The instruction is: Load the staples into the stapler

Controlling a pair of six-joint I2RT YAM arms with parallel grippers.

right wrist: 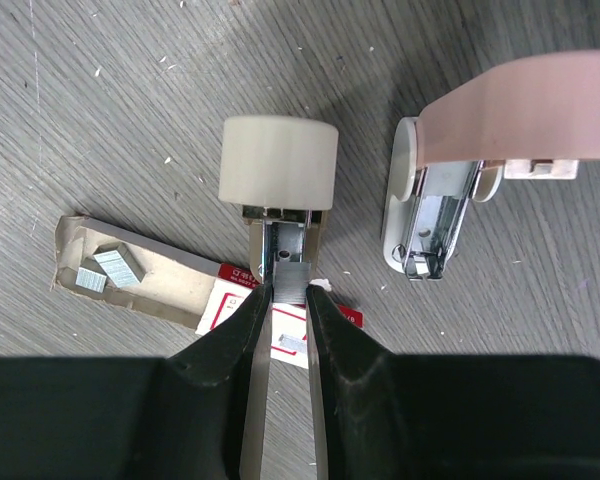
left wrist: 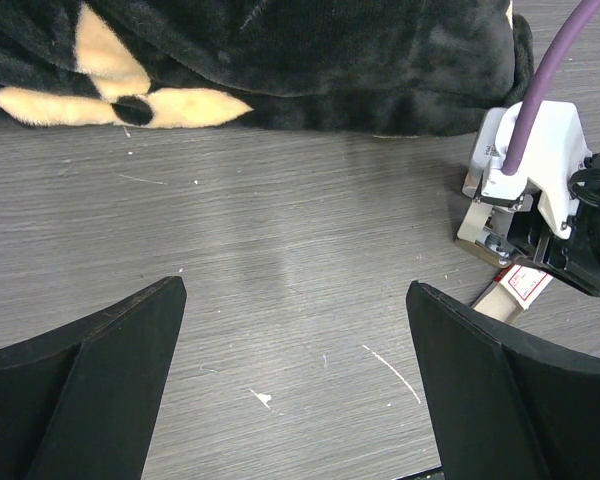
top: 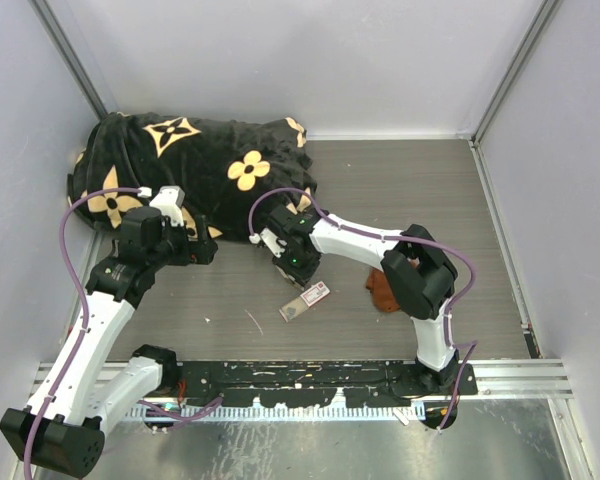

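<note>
In the right wrist view a cream stapler (right wrist: 278,165) stands opened, its metal channel (right wrist: 284,240) facing my right gripper. A small grey staple strip (right wrist: 291,283) sits between the fingertips at the channel's near end. The fingers flank it closely; whether they grip it I cannot tell. An open staple box (right wrist: 170,313) lies beside and partly below the stapler, with two staple blocks (right wrist: 119,264) inside. My left gripper is open, empty and away to the left over bare table.
A second stapler with a pink lid (right wrist: 520,110) stands open at the right. Black patterned cloth (top: 195,165) lies along the back left. Brown cloth (top: 382,290) lies right of the work area, partly behind the right arm. The left table stretch is free.
</note>
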